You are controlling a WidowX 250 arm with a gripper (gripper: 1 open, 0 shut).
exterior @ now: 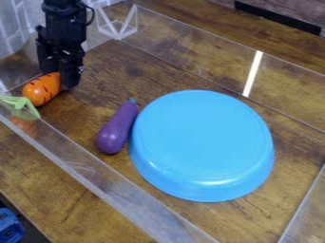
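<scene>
At the upper left of the camera view, the black gripper (60, 66) is lowered just over an orange carrot (42, 91) with a green top (18, 105). Its fingers are dark and overlap the carrot's upper end, so whether they grip it is unclear. A purple eggplant (117, 126) lies to the right of the carrot, and a large blue plate (202, 146), apparently upside down, sits at the right.
Clear walls enclose the wooden surface (178, 57), with one along the left and lower left. A small blue object (8, 226) is at the bottom left corner. The upper middle of the surface is clear.
</scene>
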